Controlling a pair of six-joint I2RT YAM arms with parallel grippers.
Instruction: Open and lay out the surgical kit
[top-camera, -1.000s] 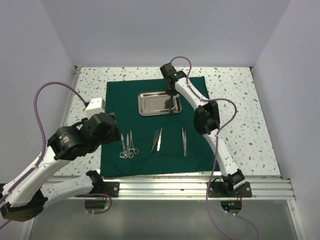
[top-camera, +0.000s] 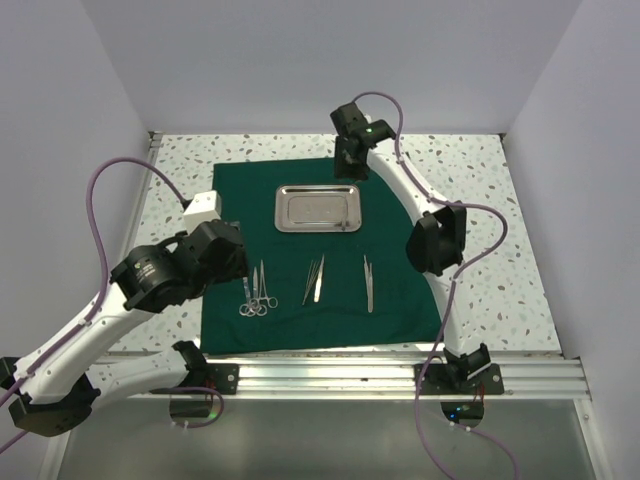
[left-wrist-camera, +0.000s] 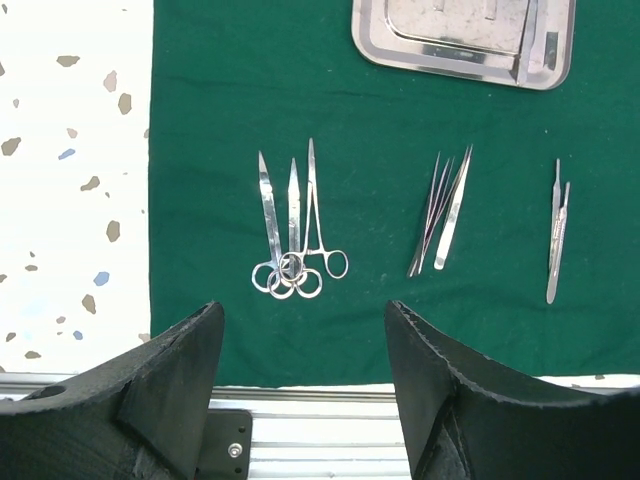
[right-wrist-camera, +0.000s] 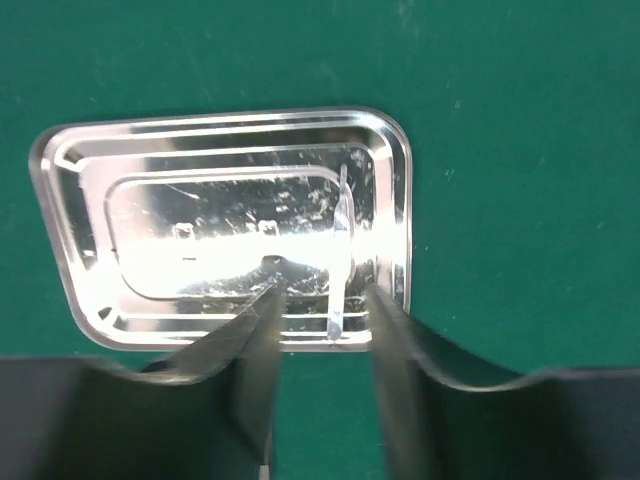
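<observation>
On the green cloth (top-camera: 240, 180) sits a steel tray (right-wrist-camera: 75, 240) holding one slim instrument (right-wrist-camera: 341, 235) along its right side. My right gripper hangs open above the tray's near edge, nothing seen held. Lower on the cloth lie scissors and clamps (left-wrist-camera: 268, 205) with rings overlapping, a group of tweezers (left-wrist-camera: 450, 225), and a pair of slim instruments (left-wrist-camera: 556, 250) at the right. My left gripper is open high over the cloth's left part, with nothing between its fingers.
A speckled white tabletop (top-camera: 490, 260) surrounds the cloth, widest clear on the right. Grey walls stand at the back and sides. The middle band of cloth between tray and lower instruments is bare.
My right gripper has risen from the tray and looks larger in the top view, leaving the slim instrument in the tray. The left arm has shifted very slightly.
</observation>
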